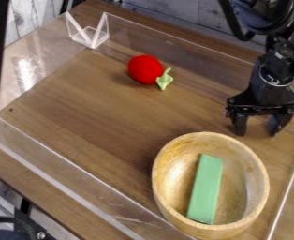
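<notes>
My black gripper (258, 118) is low over the right side of the wooden table, just above and behind a pale wooden bowl (173, 171), with its fingers open and nothing visible between them. The bowl holds a long green block (203, 188). A red plush tomato (144, 68) with a pale green top lies toward the back middle of the table, left of my gripper.
A clear plastic holder (88, 31) stands at the back left corner. Transparent walls edge the table (94, 112). The middle and left of the tabletop are clear.
</notes>
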